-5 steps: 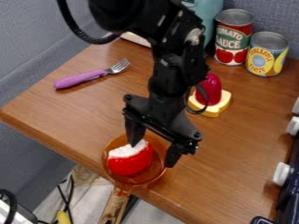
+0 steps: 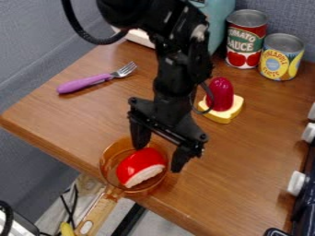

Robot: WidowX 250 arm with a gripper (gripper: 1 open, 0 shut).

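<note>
My black gripper (image 2: pixel 159 150) hangs open over an orange-brown pan (image 2: pixel 154 182) at the table's front edge, one finger at either side of the pan's upper part. A red object with a white face (image 2: pixel 138 164) lies tilted in the pan, between and below the fingertips, with no clear grip on it.
A purple-handled fork (image 2: pixel 88 81) lies at the left. A red object (image 2: pixel 220 92) and a yellow block (image 2: pixel 231 110) are behind the gripper. A tomato sauce can (image 2: pixel 244 41) and yellow can (image 2: pixel 282 57) stand at the back right; a dark appliance with white knobs borders the right.
The red-and-white object has turned, its white part moving from the top toward the lower right. My gripper has shifted slightly upward.
</note>
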